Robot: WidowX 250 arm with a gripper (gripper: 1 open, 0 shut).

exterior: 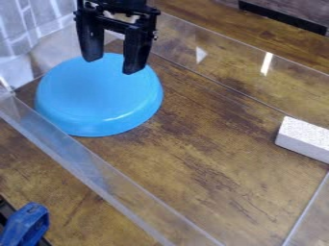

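The black gripper (113, 56) hangs over a round, light-blue dome-shaped object (96, 101) at the upper left, its two fingers spread apart and open, with nothing visible between them. The blue object rests on a wooden surface (193, 163) inside clear walls.
A white block (303, 136) lies at the right. A dark blue object (23, 227) is at the lower left corner, outside a clear wall. Bare wood fills the middle and lower right. Clear plastic at the upper left borders the space.
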